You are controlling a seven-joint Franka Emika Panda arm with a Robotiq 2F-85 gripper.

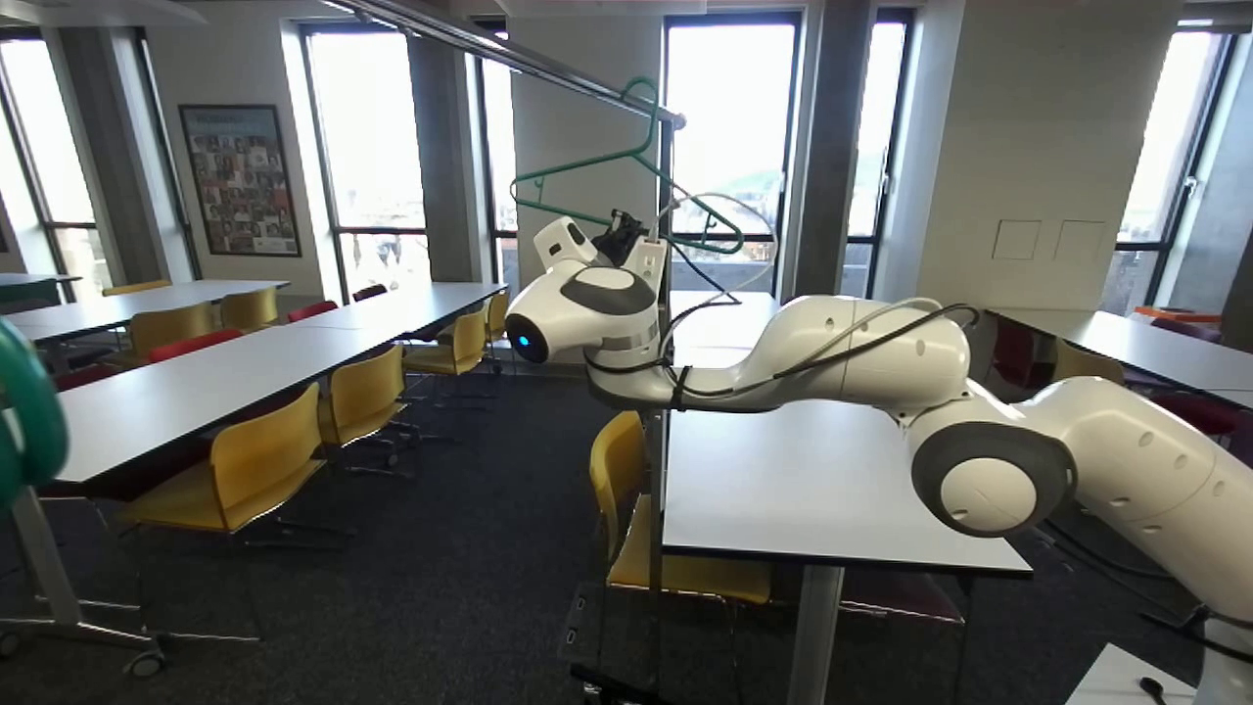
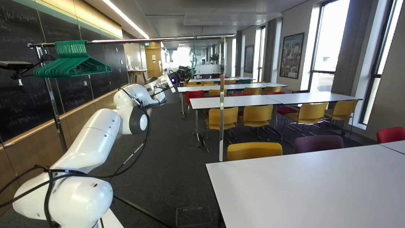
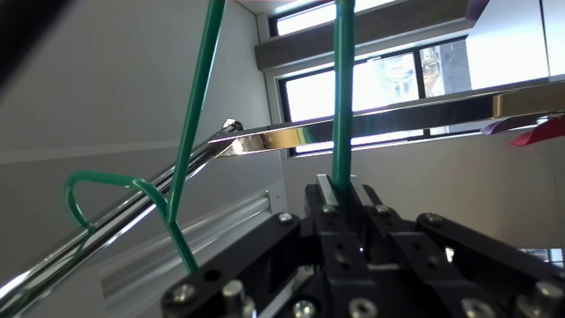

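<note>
A green hanger [image 1: 583, 165] hangs tilted near the end of the metal rail [image 1: 529, 67], its hook rising above the rail. From below, my gripper is shut on the hanger's bottom bar [image 3: 344, 95], which stands between the two fingers in the wrist view. The hanger's hook [image 3: 106, 177] crosses the rail in that view; whether they touch, I cannot tell. In exterior view 2 the hanger is seen nearly edge-on and the gripper is small and dark.
Several green hangers [image 2: 76, 64] are bunched at the rail's other end. An upright post [image 2: 222, 114] supports the rail close to the held hanger. White tables [image 1: 811, 482] and yellow chairs [image 1: 264, 464] stand around; open floor lies beside the arm.
</note>
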